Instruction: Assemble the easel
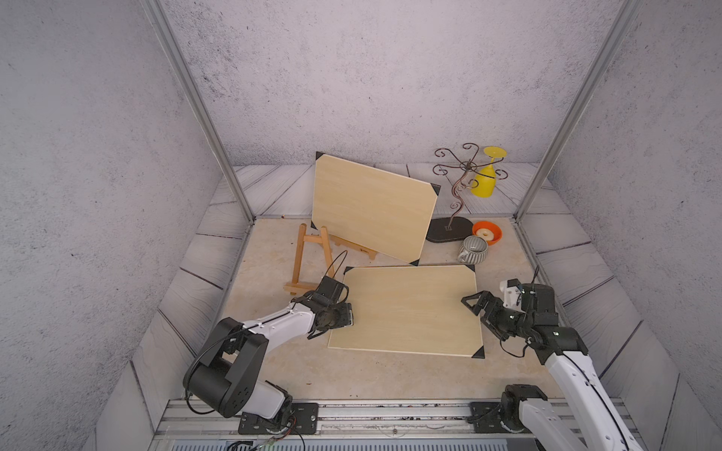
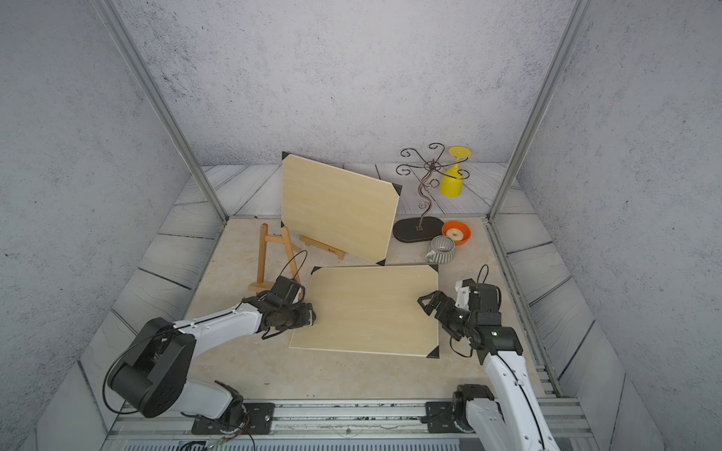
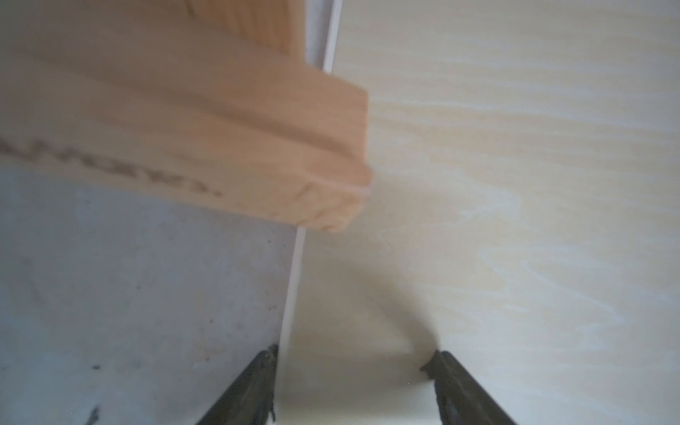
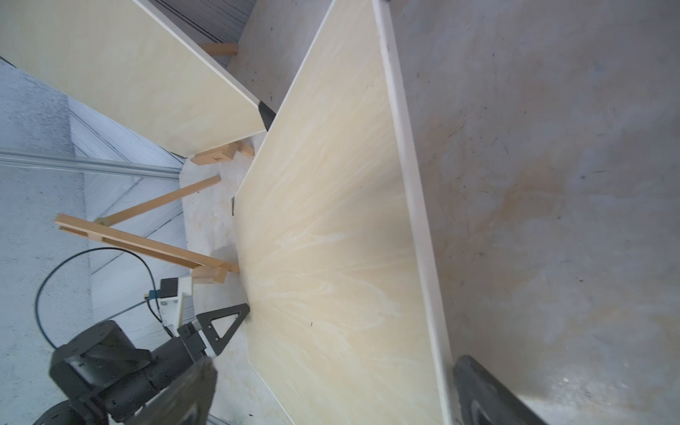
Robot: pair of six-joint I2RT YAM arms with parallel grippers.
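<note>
A pale board (image 1: 406,308) with black corners lies flat mid-table. My left gripper's fingers stand apart over its left edge, beside a wooden easel (image 1: 299,263) whose bottom bar (image 3: 177,141) nears the board's edge. My right gripper (image 1: 481,306) stands open at the board's right edge; in the right wrist view the edge runs by one finger. A second board (image 1: 372,203) leans upright at the back on a wooden piece (image 2: 319,245).
At the back right stand a wire tree stand (image 1: 449,229) with a yellow cup (image 1: 485,184), an orange bowl (image 1: 496,233) and a ribbed mug (image 1: 472,251). The front strip of table is clear.
</note>
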